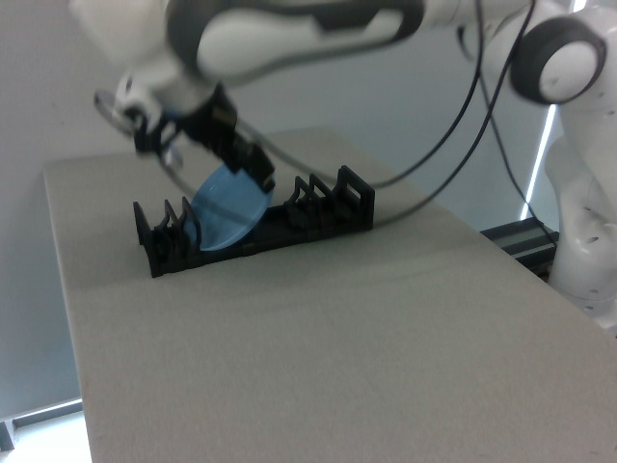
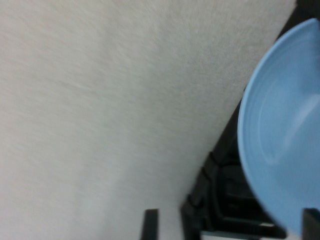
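Note:
A light blue plate (image 1: 227, 217) stands tilted in a black rack (image 1: 328, 207) on the table; in the wrist view the plate (image 2: 280, 125) fills the right side, above the rack (image 2: 230, 195). My gripper (image 1: 207, 154) is blurred, above the plate in the top view. In the wrist view my gripper shows two fingertips wide apart at the bottom edge, so it is open, the right one over the plate's lower rim.
The grey table top (image 1: 318, 357) is clear in front of the rack. A wall stands behind the table. Loose cables hang from the arm across the rack, and the arm's base is at the right.

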